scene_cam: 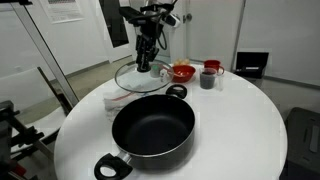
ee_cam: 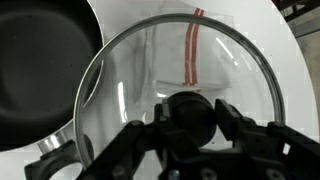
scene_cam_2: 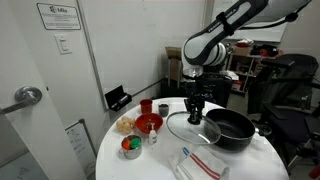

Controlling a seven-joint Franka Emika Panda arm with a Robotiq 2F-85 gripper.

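My gripper is shut on the black knob [ee_cam: 188, 119] of a clear glass lid [scene_cam: 127, 78]. The lid hangs in the air, slightly tilted, over the towel side of the pan. A black pan [scene_cam: 153, 126] sits on the white table, empty, with its handles at opposite sides. In the wrist view the pan [ee_cam: 40, 65] is at the left, and the lid's rim overlaps its edge. Through the glass a white towel with red stripes [ee_cam: 192, 50] shows. The same towel [scene_cam_2: 199, 164] lies flat on the table in exterior view 2.
A red bowl [scene_cam: 183, 73], a dark mug [scene_cam: 207, 79] and a red cup [scene_cam: 213, 66] stand beyond the pan. A metal container [scene_cam_2: 131, 147] and a white bottle [scene_cam_2: 152, 133] are nearby. The table [scene_cam: 240, 130] is clear right of the pan.
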